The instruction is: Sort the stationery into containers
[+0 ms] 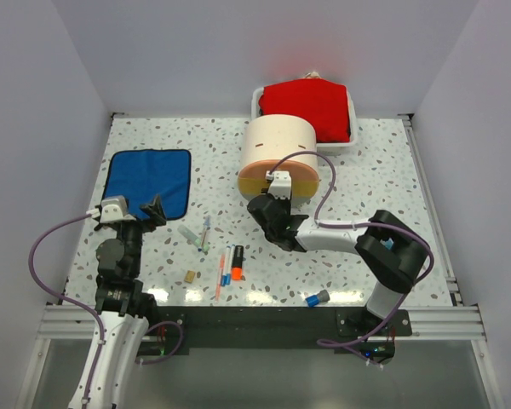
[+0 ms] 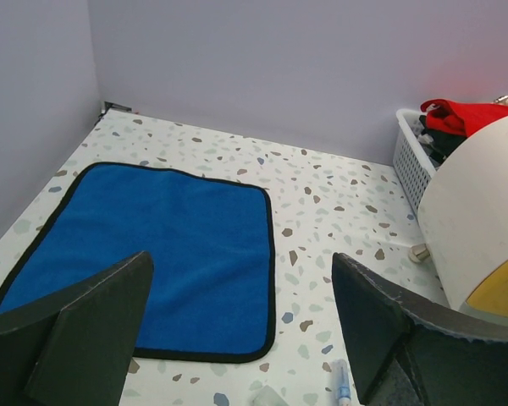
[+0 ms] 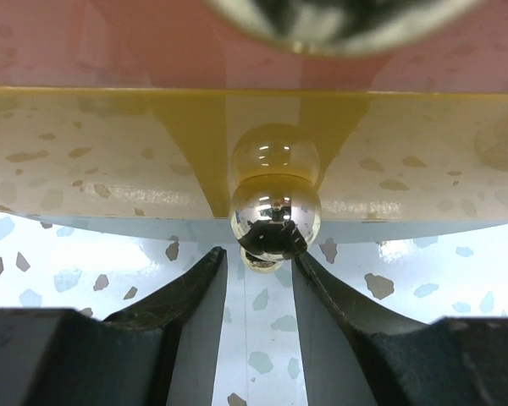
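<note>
A rounded cream-and-pink box (image 1: pixel 278 134) with a yellow drawer front (image 3: pixel 93 152) stands at the back centre. My right gripper is shut on the drawer's shiny round knob (image 3: pixel 275 211), its fingertips at either side of the knob's lower part. The drawer front looks closed against the box. Over the left side of the table my left gripper is open and empty. In the middle lie loose pens (image 1: pixel 225 268), a black-and-orange marker (image 1: pixel 238 262), a pale tube (image 1: pixel 189 235) and a small tan block (image 1: pixel 190 277).
A blue mat (image 1: pixel 149 181) covers the back left of the table. Behind the box is a white basket (image 1: pixel 353 128) with red cloth (image 1: pixel 311 102) in it. A small blue-and-grey item (image 1: pixel 317 298) lies near the front edge. Bare table (image 1: pixel 383 179) shows right of the box.
</note>
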